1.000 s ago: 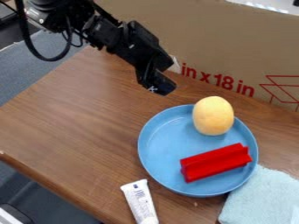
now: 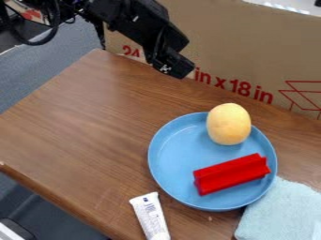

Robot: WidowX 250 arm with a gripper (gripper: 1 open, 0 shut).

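A light blue plate (image 2: 175, 161) holds a yellow, potato-like oval object (image 2: 228, 123) at its back and a red block-like object (image 2: 231, 173) toward its front. A white tube (image 2: 149, 217) lies on the wood table left of the plate's front. My black gripper (image 2: 172, 63) is high at the top of the view, up and left of the plate and apart from it. The fingertips are small and dark against the cardboard; I see nothing held in them.
A pale blue cloth (image 2: 279, 216) lies at the front right. A cardboard panel (image 2: 251, 47) stands along the back. The left half of the wooden table (image 2: 75, 131) is clear.
My gripper has risen, moving upward from just above the back of the table to in front of the cardboard. The objects on the table have not moved.
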